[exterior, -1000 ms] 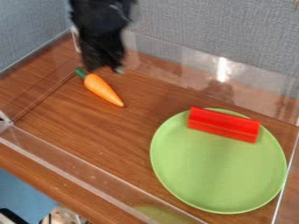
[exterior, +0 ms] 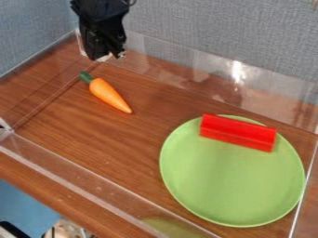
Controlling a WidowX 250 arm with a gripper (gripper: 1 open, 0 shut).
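Observation:
The black gripper hangs at the upper left of the camera view, above the table near the back clear wall; it looks shut, with nothing visible between its fingers, though the tips are small and dark. Below it, an orange toy carrot with a green top lies on the wood. On the right, a red block rests on the back part of a green plate.
Clear low walls edge the wooden table. Grey padded walls stand behind and at the left. The middle and front left of the surface are bare.
The gripper has moved slightly up and left from its position a second ago, when it was blurred. The carrot, block and plate are unchanged.

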